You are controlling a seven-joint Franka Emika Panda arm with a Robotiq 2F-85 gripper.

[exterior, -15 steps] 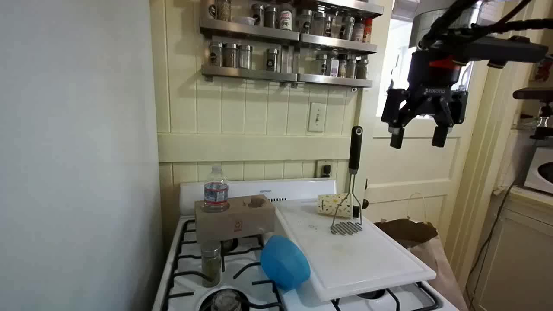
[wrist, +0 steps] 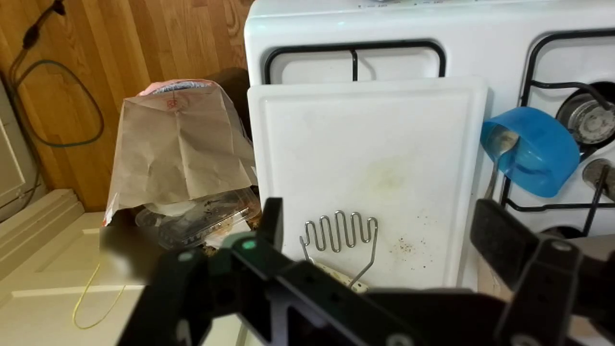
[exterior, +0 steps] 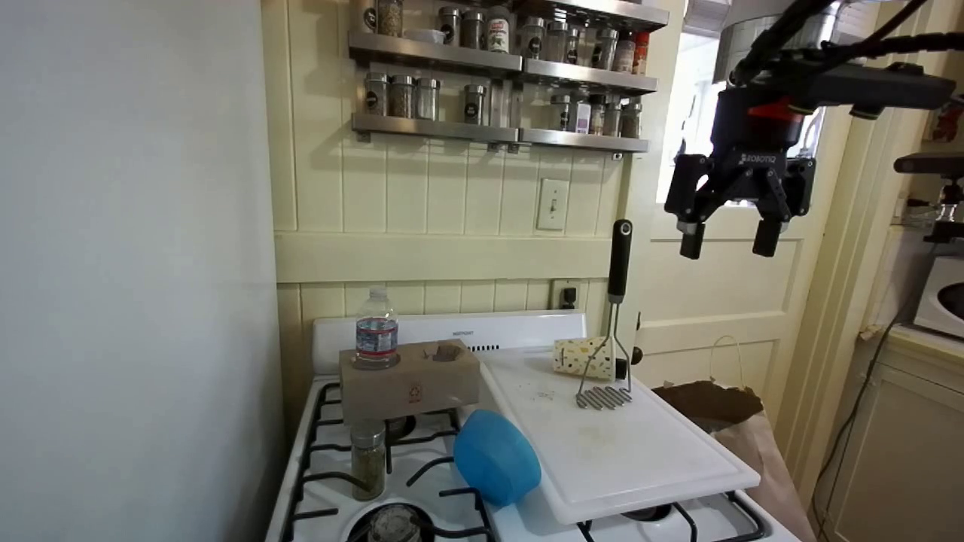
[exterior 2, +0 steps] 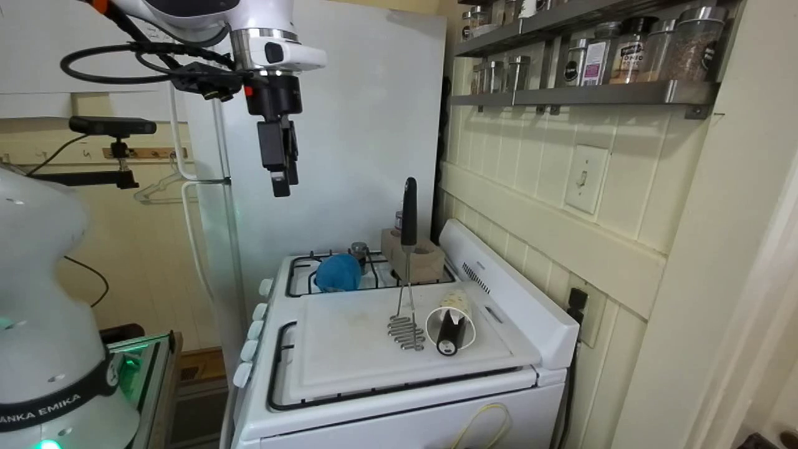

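Observation:
My gripper (exterior: pixel 729 244) hangs open, high above the stove, with nothing between its fingers. In the wrist view its two fingers (wrist: pixel 500 233) stand wide apart over the cutting board. A potato masher (exterior: pixel 617 271) with a black handle stands upright on the white cutting board (exterior: pixel 633 452), its wavy wire head down. Beside it a speckled cup (exterior 2: pixel 457 305) lies on its side, with a black-handled thing (exterior 2: pixel 450 334) in its mouth. A blue bowl (wrist: pixel 533 153) rests tilted against the board's edge, a spoon (wrist: pixel 496 173) inside it. Small crumbs (wrist: pixel 406 247) are scattered on the board.
On the burners' side stand a cardboard box (exterior: pixel 411 384) holding a clear bottle (exterior: pixel 376 330) and a spice jar (exterior: pixel 367 459). A paper bag (wrist: pixel 178 150) sits beside the stove. Spice shelves (exterior: pixel 434 126) line the wall. The board's front half is clear.

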